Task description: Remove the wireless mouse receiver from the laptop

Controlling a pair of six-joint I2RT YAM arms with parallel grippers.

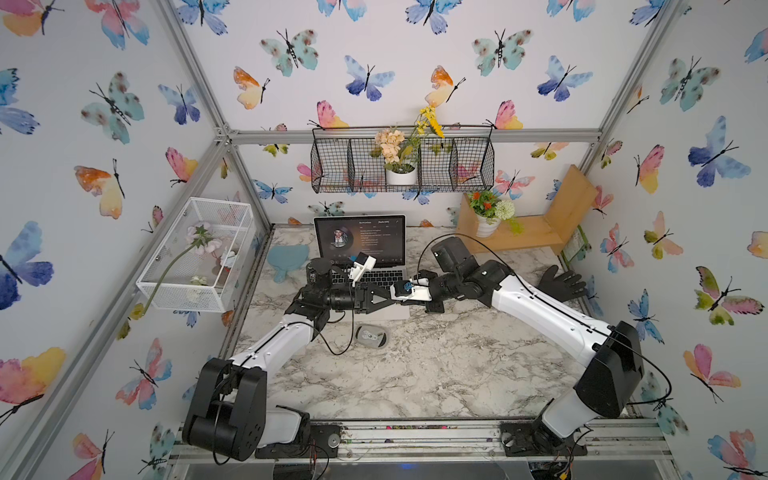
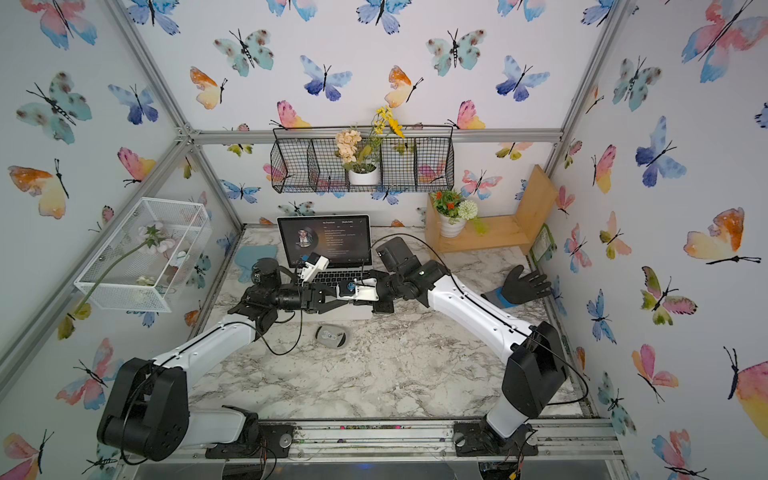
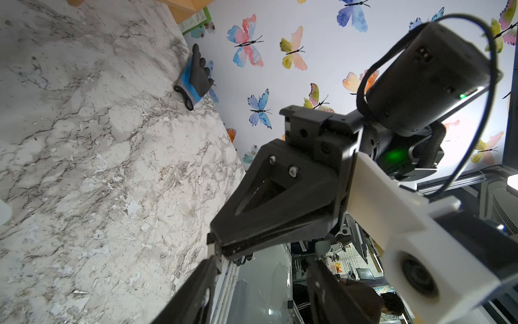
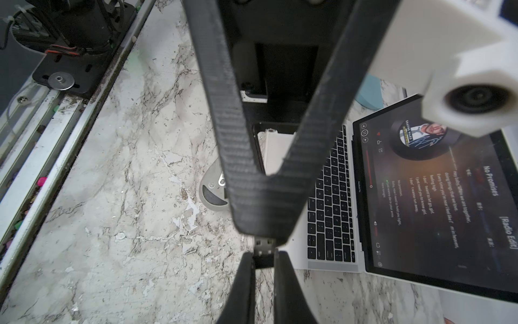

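Note:
The receiver [image 4: 264, 247] shows as a small silver USB plug with a black end in the right wrist view. My right gripper is shut on its black end, and the metal plug sticks out beyond the fingertips. Facing it over the laptop's front edge is my left gripper [image 1: 382, 296], part open. One black left finger [image 4: 264, 205] looms close in front of the plug; whether they touch cannot be told. In the left wrist view, a gap separates the left fingers [image 3: 200, 294]. The open laptop [image 1: 360, 238] stands behind, partly covered by both grippers.
A grey mouse [image 1: 371, 337] lies on the table below the two grippers. A blue pad [image 1: 286, 259] lies left of the laptop, and a dark glove [image 1: 562, 284] sits at the right. The front of the table is clear.

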